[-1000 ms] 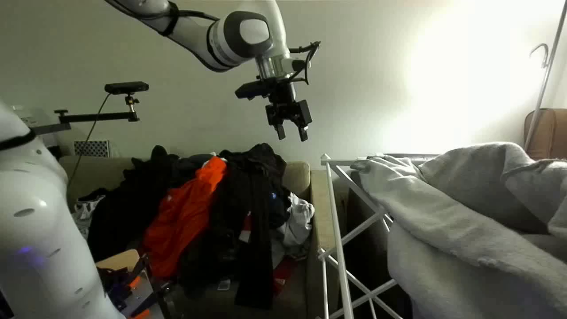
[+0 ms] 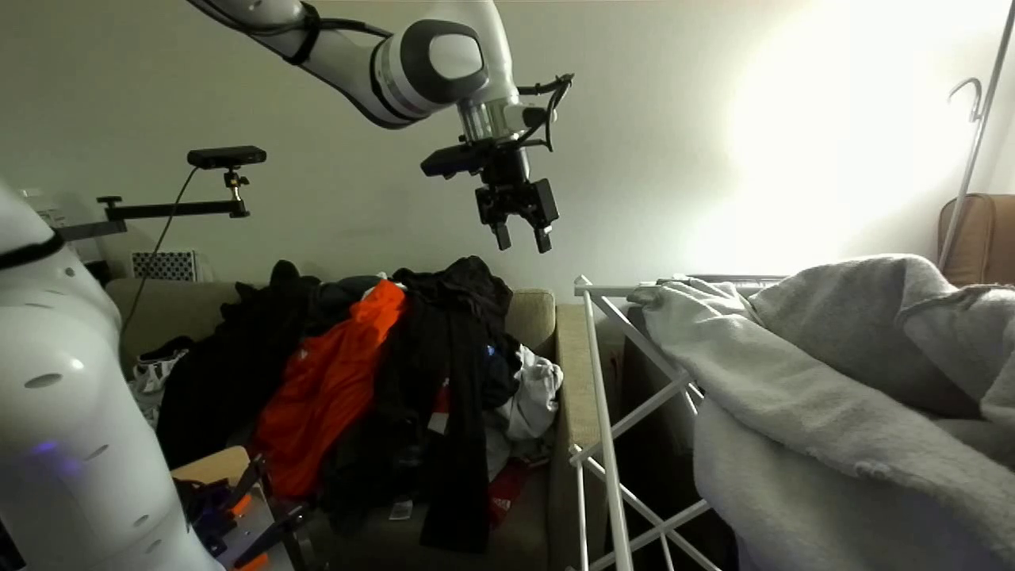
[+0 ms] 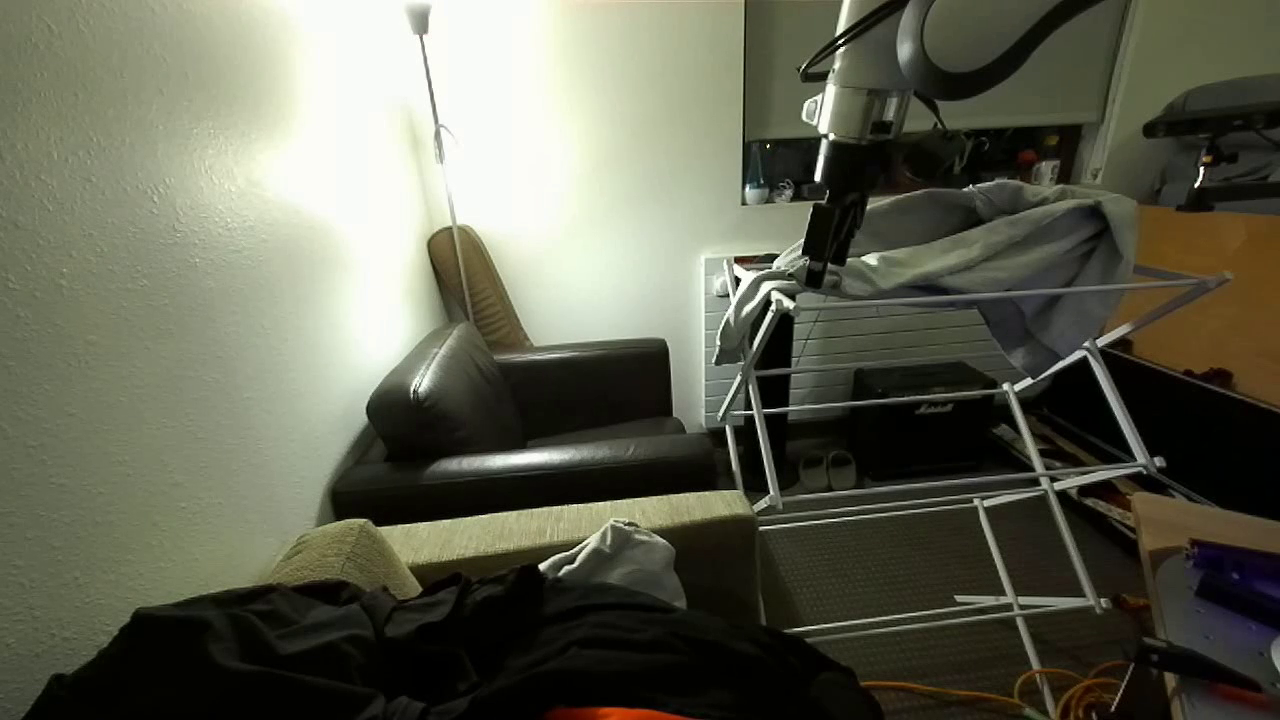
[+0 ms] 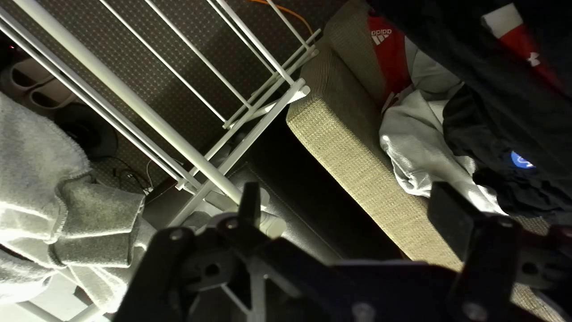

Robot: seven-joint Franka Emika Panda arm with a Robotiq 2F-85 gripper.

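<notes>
Open and empty, my gripper hangs in the air in front of the wall, higher than the sofa and the rack. A grey fleecy garment is draped over the white drying rack, to the right of my gripper. On the sofa lies a heap of clothes: an orange garment, black garments and a light grey one. Looking down in the wrist view, the sofa arm lies between and below my spread fingers, with the rack to the left and clothes to the right.
A dark leather armchair stands beyond the sofa arm. A lamp pole rises behind it. The rack's bars jut close to the sofa's end. Around my gripper the air is free.
</notes>
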